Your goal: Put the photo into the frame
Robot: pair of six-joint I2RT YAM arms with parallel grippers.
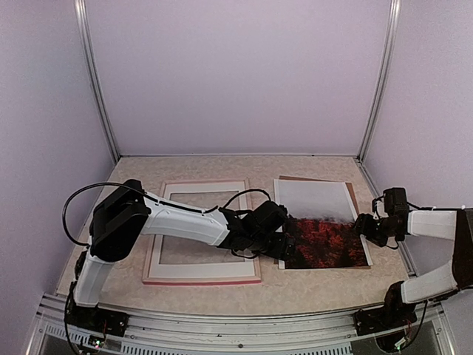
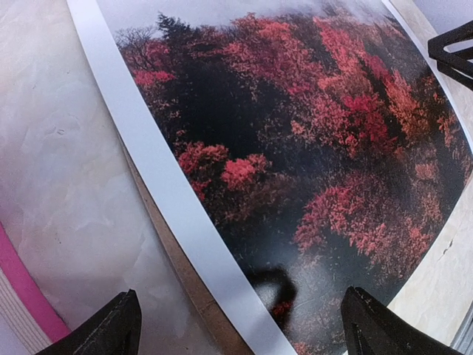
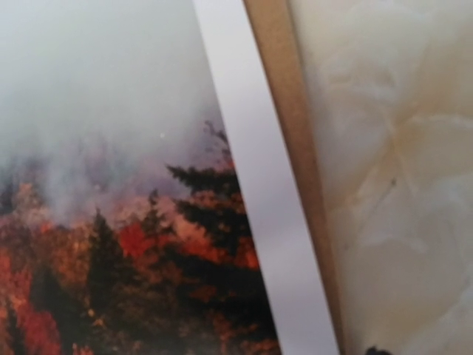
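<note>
The photo (image 1: 318,201) lies flat on a brown backing board (image 1: 355,197), right of the white-and-pink frame (image 1: 199,273). It shows red autumn trees under mist, with white borders. Over its lower left edge, my left gripper (image 1: 287,248) is open; in the left wrist view its fingers (image 2: 111,329) stand wide apart, nothing between them. My right gripper (image 1: 363,228) is at the photo's right edge, and its dark tips (image 2: 452,53) show there in the left wrist view. Whether they pinch the edge is unclear. Brown board (image 3: 284,81) peeks out along that side in the right wrist view.
My left arm (image 1: 185,224) crosses above the frame and hides part of it. Bare tabletop (image 1: 318,291) lies in front of the photo and behind both pieces. Walls close in at the back and sides.
</note>
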